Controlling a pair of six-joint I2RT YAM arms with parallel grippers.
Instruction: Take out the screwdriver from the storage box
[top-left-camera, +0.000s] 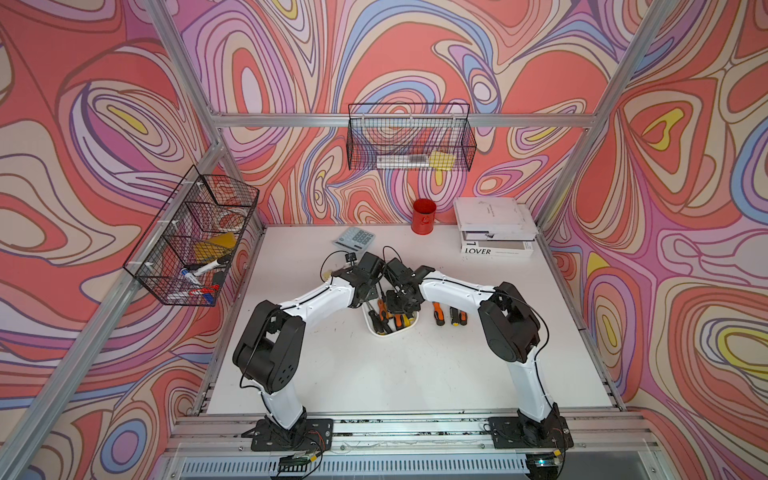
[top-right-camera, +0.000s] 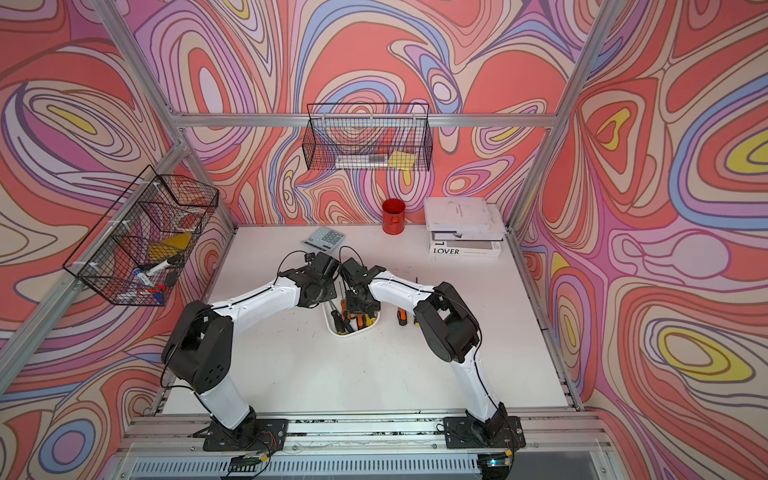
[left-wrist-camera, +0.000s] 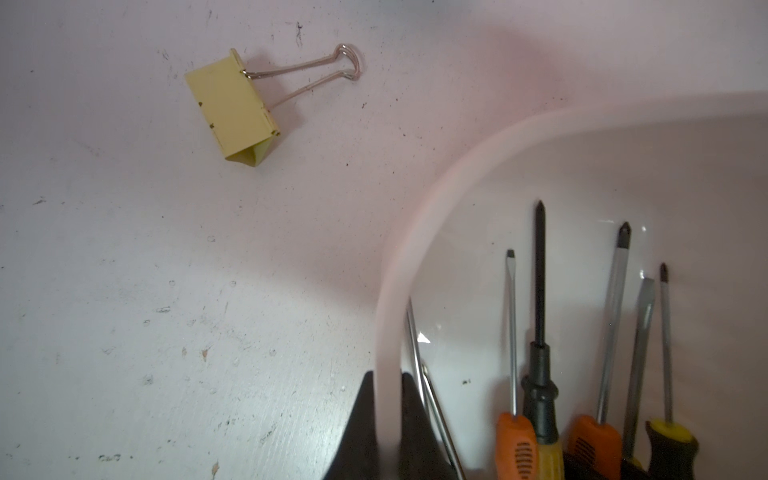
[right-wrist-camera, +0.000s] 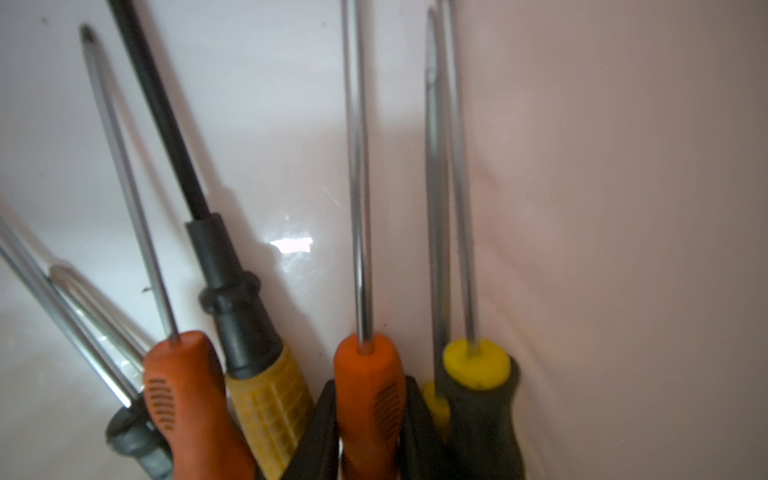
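The white storage box (top-left-camera: 388, 333) sits mid-table with several screwdrivers in it. My left gripper is shut on the box rim (left-wrist-camera: 448, 172), one finger outside the wall and one inside. Inside the box, my right gripper is shut around the handle of an orange screwdriver (right-wrist-camera: 368, 368); its metal shaft points away. To its left lie a yellow-handled screwdriver with a black shaft (right-wrist-camera: 268, 400) and another orange screwdriver (right-wrist-camera: 192, 408). A black-and-yellow screwdriver (right-wrist-camera: 480, 408) is close on the right. The lower ends of the handles are cut off in the right wrist view.
Several screwdrivers (top-left-camera: 439, 313) lie on the table right of the box. A yellow binder clip (left-wrist-camera: 232, 108) rests outside the rim. Farther back are a calculator (top-left-camera: 354, 238), a red mug (top-left-camera: 424, 216) and stacked white boxes (top-left-camera: 494, 216). The front table is bare.
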